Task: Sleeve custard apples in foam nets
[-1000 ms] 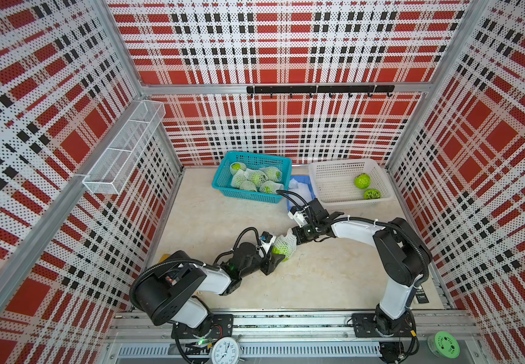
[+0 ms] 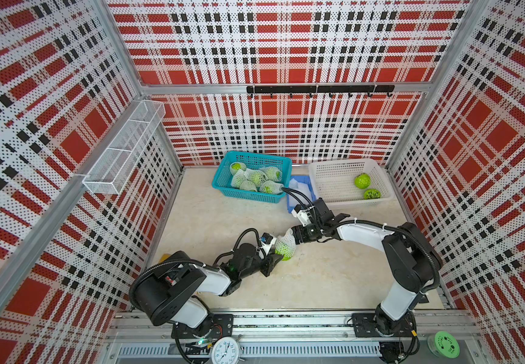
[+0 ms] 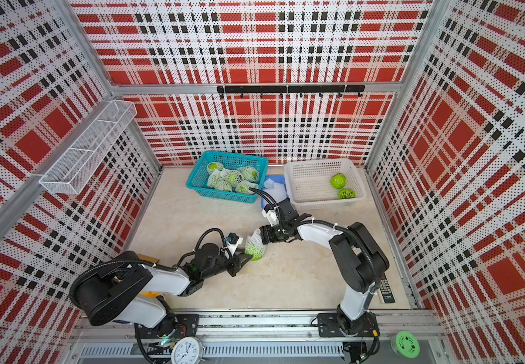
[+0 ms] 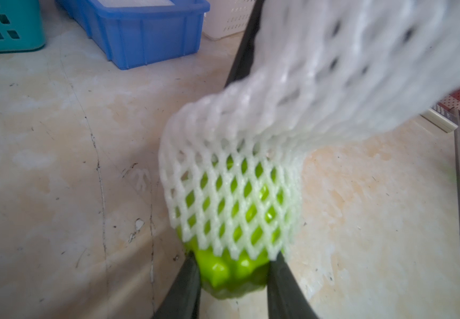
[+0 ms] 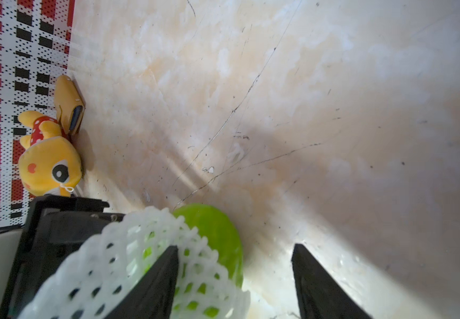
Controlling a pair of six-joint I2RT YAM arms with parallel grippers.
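Note:
A green custard apple (image 4: 232, 273) sits inside a white foam net (image 4: 235, 196), its lower end bare. The left gripper has a finger on each side of that bare end; whether the fingers press on it cannot be made out. In the right wrist view, the right gripper stands open, with a wide gap between its fingers. The net's loose end lies against its left finger (image 5: 166, 271), and the other finger is clear of it. In the top left view, the netted fruit (image 2: 285, 245) is between the two grippers, over the table's middle.
A teal basket (image 2: 218, 182) at the back holds several netted fruits. Beside it stand a blue box (image 2: 291, 208) of nets and a white basket (image 2: 335, 197) with two bare custard apples. A yellow toy (image 5: 51, 164) lies at the left; the front table is clear but for a remote at the right.
The right arm has shifted slightly, its elbow moving right, with its gripper still near the net's upper end. The fruit has turned a little more upright beside the left gripper, which stays put.

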